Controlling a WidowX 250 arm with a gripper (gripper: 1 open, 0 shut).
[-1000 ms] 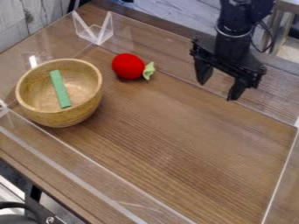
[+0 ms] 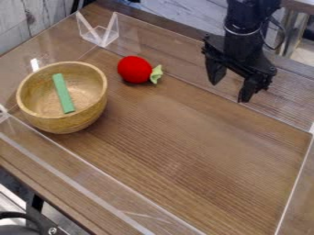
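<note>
A black robot arm comes down from the top right to my gripper (image 2: 238, 75), whose dark fingers hang above the right part of the wooden table (image 2: 185, 156); whether it is open or shut is unclear. A red object (image 2: 134, 68) with a pale green tip lies left of it. A tan bowl (image 2: 86, 117) holding a green bar (image 2: 61, 99) sits at the left.
A clear, wire-like holder (image 2: 98, 27) stands at the back left. The middle and front of the table are bare. A pale wall edge runs along the top left.
</note>
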